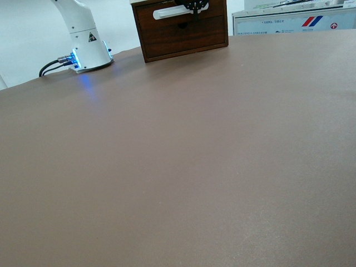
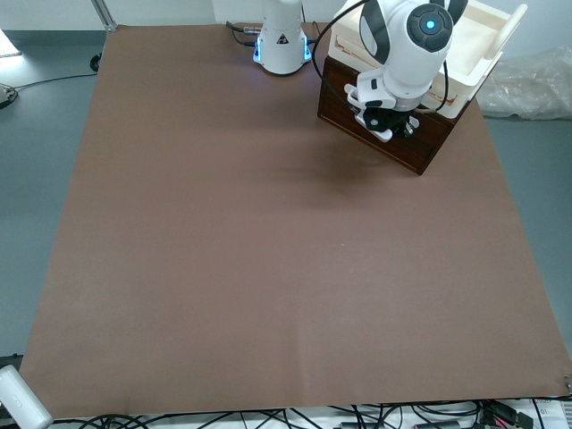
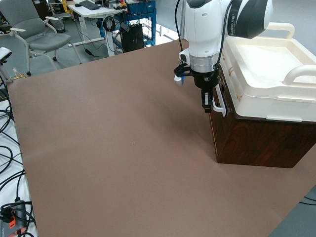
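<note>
A dark wooden two-drawer cabinet (image 2: 424,152) (image 1: 183,42) (image 3: 256,143) stands at the back right of the brown table (image 2: 286,268), carrying a cream plastic tray (image 2: 474,49) (image 3: 271,64) with handles. My gripper (image 2: 398,125) (image 3: 207,101) is at the cabinet's drawer front, over its upper drawer, with a pale bar-like part beside it in the top view. Whether its fingers are open or shut, or hold anything, I cannot tell.
The white robot base (image 2: 280,49) (image 1: 92,55) with cables stands left of the cabinet at the back edge. The rest of the tabletop is clear. Cables lie beyond the table's edge.
</note>
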